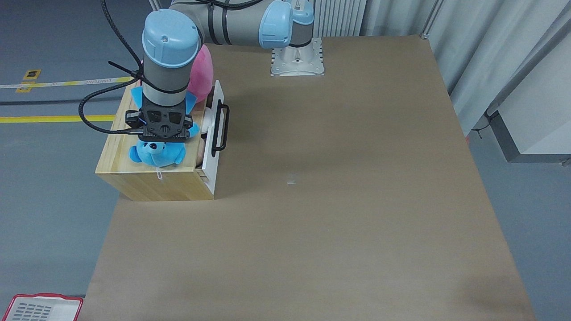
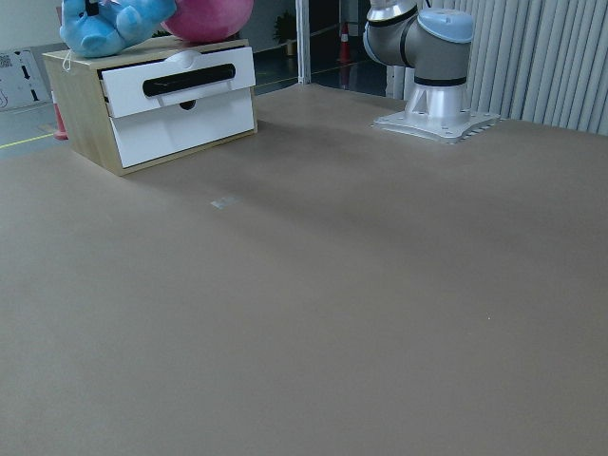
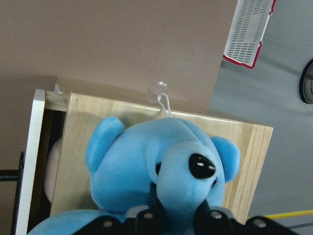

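A blue plush bear [image 1: 158, 154] lies on top of the wooden drawer cabinet [image 1: 155, 187], with my gripper directly over it, both fingertips down at the bear's head in the wrist view. Whether the fingers are closed on it cannot be told. In the left view the bear [image 2: 104, 28] sits on the cabinet's top beside a pink plush toy [image 2: 209, 17]. The upper white drawer [image 2: 179, 82] is slightly pulled out, with a black handle [image 1: 225, 128].
A white and red basket [image 1: 43, 310] stands at the lower left, off the table. The table [image 1: 342, 214] is clear to the right and in front of the cabinet. The arm's base [image 2: 437, 123] stands at the back.
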